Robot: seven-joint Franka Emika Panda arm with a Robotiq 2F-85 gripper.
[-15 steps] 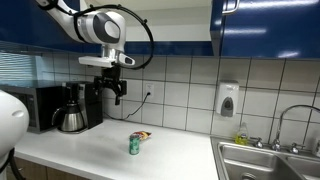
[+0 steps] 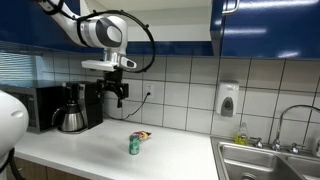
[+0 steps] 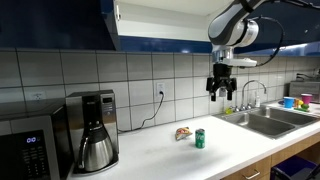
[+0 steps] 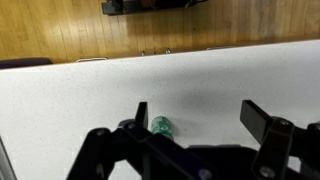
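My gripper is open, with nothing between its widely spread fingers. It hangs well above the white counter. A green can stands upright on that counter, and in exterior view 2 the same can is right of the middle. From the wrist, the can's top shows close to the left finger, far below it. Behind the can, near the tiled wall, lies a small orange-brown packet; what it holds is too small to tell.
A steel coffee pot in its machine and a microwave stand at one end. A sink with a tap and a yellow-green bottle is at the other. The counter between is mostly bare. Blue cabinets hang overhead.
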